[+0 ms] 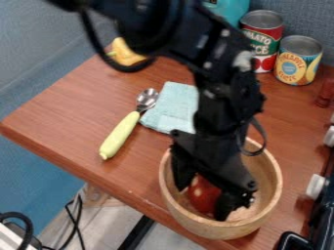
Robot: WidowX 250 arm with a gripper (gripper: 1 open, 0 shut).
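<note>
A wooden bowl (pixel 259 205) sits at the front right of the wooden table, with a red rounded object (pixel 202 195) inside it. My black gripper (pixel 222 200) is down in the bowl at the red object, partly covering it; whether its fingers are closed on it is not clear.
A spoon with a pale yellow handle (pixel 120 135) and a folded light blue cloth (pixel 171 109) lie left of the bowl. A tomato sauce can (pixel 261 44) and a second can (pixel 298 63) stand at the back right. A yellow item (pixel 121 51) is partly hidden at the back.
</note>
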